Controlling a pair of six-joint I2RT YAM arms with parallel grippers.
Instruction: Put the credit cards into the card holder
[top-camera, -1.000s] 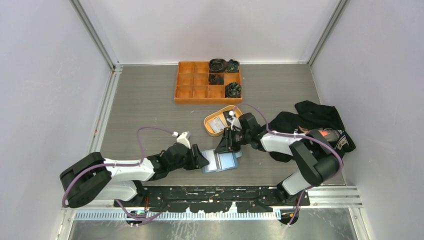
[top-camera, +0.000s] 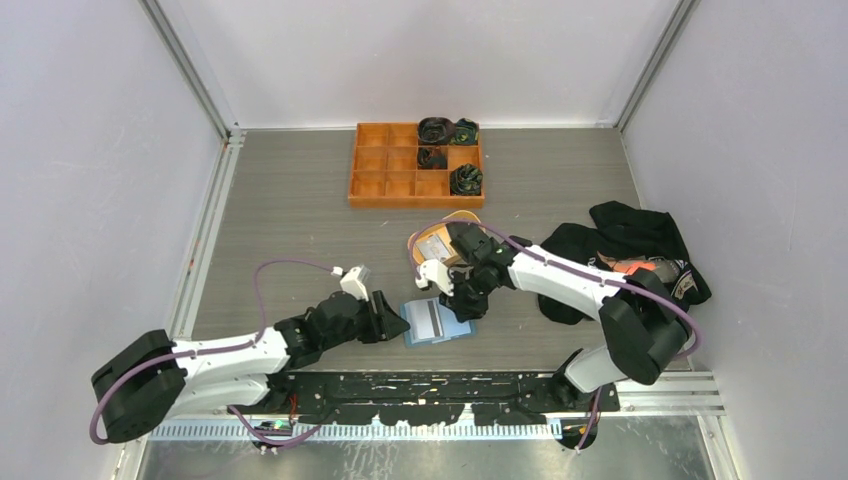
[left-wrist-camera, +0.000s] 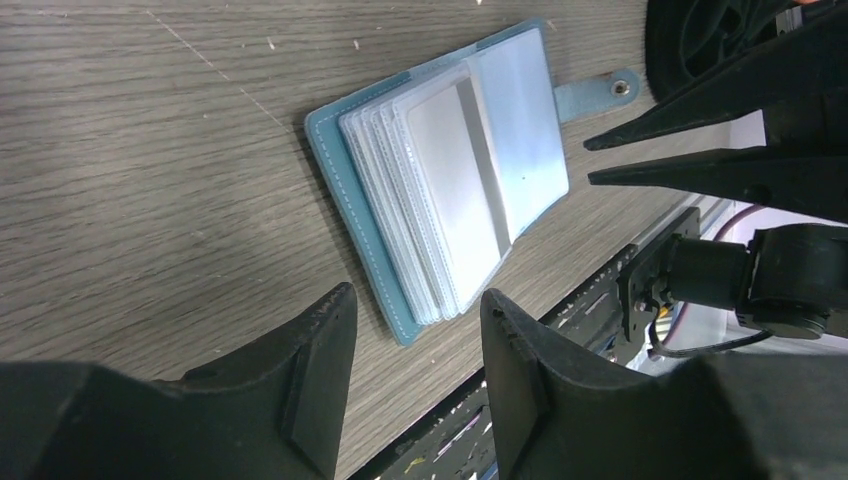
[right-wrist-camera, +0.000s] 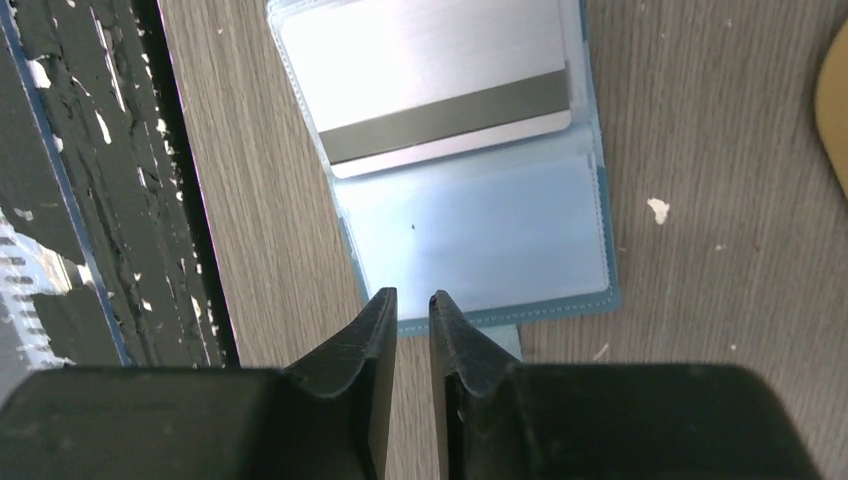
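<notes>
The light-blue card holder (top-camera: 456, 332) lies open on the table, its clear sleeves (left-wrist-camera: 385, 205) stacked on one half. A white card with a dark stripe (right-wrist-camera: 450, 110) lies in the top sleeve; the other half (right-wrist-camera: 480, 235) shows plain pale blue. At the holder's sleeve side, my left gripper is open, nothing between its fingers. Over the opposite half is my right gripper, its fingers drawn close with a narrow gap and nothing visible between them. Cards (top-camera: 433, 247) lie in the yellow basket, partly hidden by the right arm.
An orange compartment tray (top-camera: 368, 160) with dark rolled items stands at the back. Black cloth (top-camera: 585, 245) lies at the right. The holder's strap (left-wrist-camera: 600, 92) sticks out beneath the right gripper. Bare table lies left of the holder.
The left gripper has drawn back left from the holder. My right gripper has shifted right and slightly toward the front, over the plain half.
</notes>
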